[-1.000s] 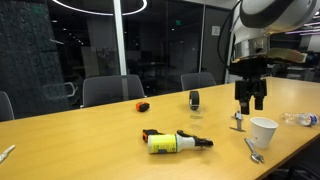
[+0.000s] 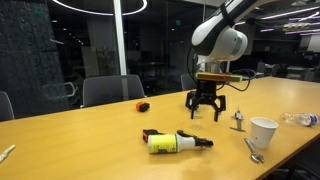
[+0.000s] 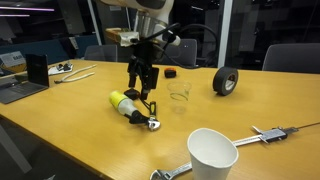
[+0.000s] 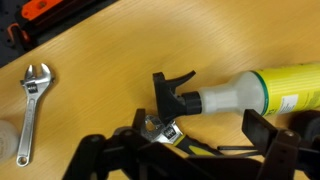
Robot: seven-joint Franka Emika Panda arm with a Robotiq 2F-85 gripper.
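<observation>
My gripper (image 2: 205, 116) hangs open above the table, with nothing between its fingers. In the wrist view the fingers (image 4: 115, 151) spread wide over a spray bottle (image 4: 290, 88) lying on its side. The bottle has a yellow label, a pale neck and a black trigger head (image 4: 172, 96), which points into the space ahead of the fingers. Beside that head lies a tool with yellow-and-black handles (image 4: 192, 144), partly hidden by the gripper. Exterior view 2 shows the bottle (image 3: 122, 103) just below and left of the gripper (image 3: 143, 84).
A white cup (image 2: 263, 132) and a metal wrench (image 2: 254, 151) sit near the right edge. A clear cup (image 3: 180, 92) stands close to the gripper, with a black roll (image 3: 226, 81) farther back. A water bottle (image 2: 300, 119) lies far right. The table's left side is mostly clear.
The arm has swung left in exterior view 1, from above the white cup toward the spray bottle's head end. The objects have stayed put, and the gripper remains open.
</observation>
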